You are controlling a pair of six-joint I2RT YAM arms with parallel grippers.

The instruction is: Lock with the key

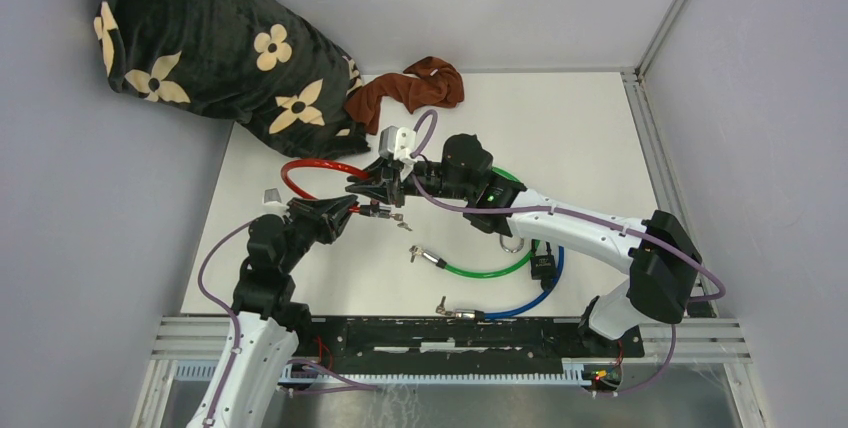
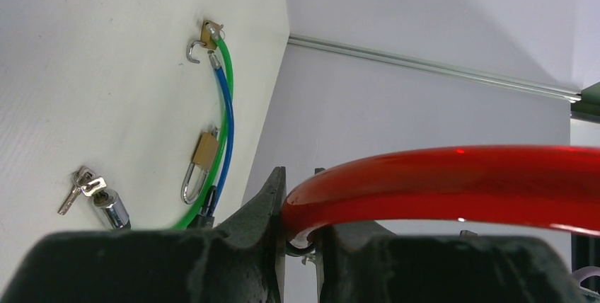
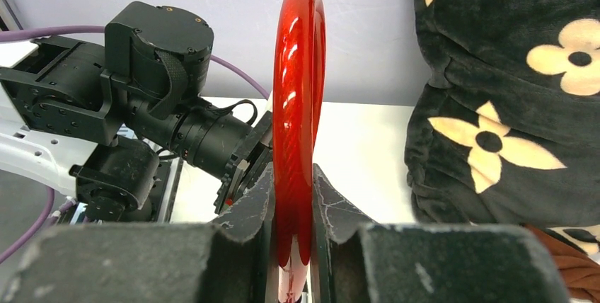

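Note:
A red cable lock (image 1: 322,164) is bent into a loop between my two grippers. My right gripper (image 1: 368,184) is shut on its red cable (image 3: 294,119). The left gripper (image 1: 348,210) has its fingers either side of the lock near its metal end (image 1: 376,211); they stand apart with the red tube (image 2: 424,183) between them, and I cannot tell whether they clamp it. A small silvery key (image 1: 404,226) hangs at that end, beyond the left fingertips. How deep it sits in the keyhole is too small to see.
On the table lie a green cable lock (image 1: 485,274) and a blue cable lock (image 1: 518,310), both with keys. Two brass padlocks (image 2: 206,151) rest beside them. A dark flowered pillow (image 1: 235,53) and a brown cloth (image 1: 410,88) occupy the back left.

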